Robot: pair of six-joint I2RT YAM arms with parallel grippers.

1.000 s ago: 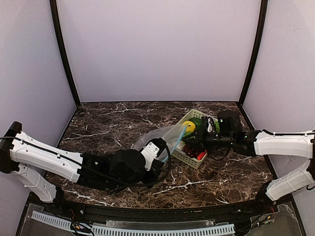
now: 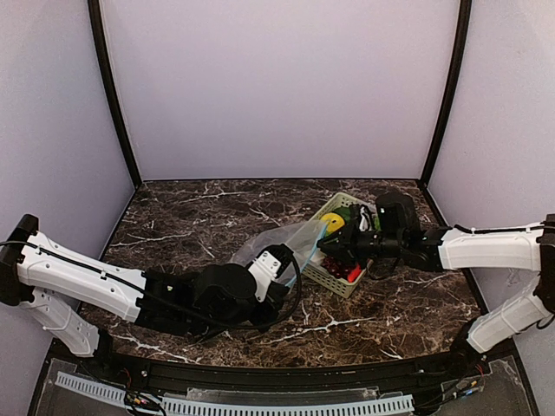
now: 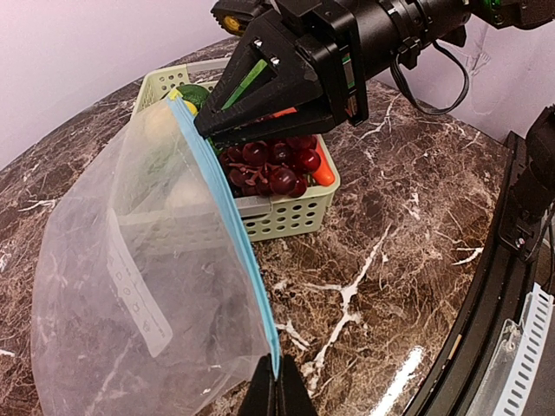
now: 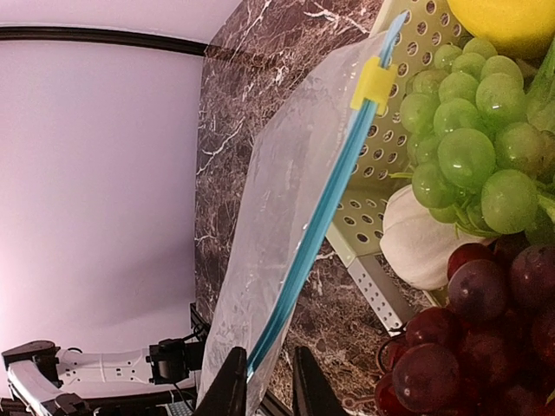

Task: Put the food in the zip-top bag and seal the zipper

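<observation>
A clear zip top bag (image 3: 147,260) with a blue zipper strip and yellow slider (image 4: 373,82) is held upright at its lower end by my left gripper, which is shut on it. My right gripper is beside the zipper strip at the bag's upper part, over the basket; its fingers look partly apart, with the strip by one fingertip. The perforated basket (image 3: 295,221) holds green grapes (image 4: 468,152), red grapes (image 3: 282,178), a white round item (image 4: 416,251), a yellow item (image 4: 494,22) and an orange carrot-like item (image 3: 323,169).
The marble table (image 2: 191,217) is clear at the back left and to the front right of the basket. Walls stand at the back and both sides, with a dark rail along the front edge.
The right arm and gripper have moved slightly left toward the bag's zipper edge. The left arm and the basket have not visibly moved.
</observation>
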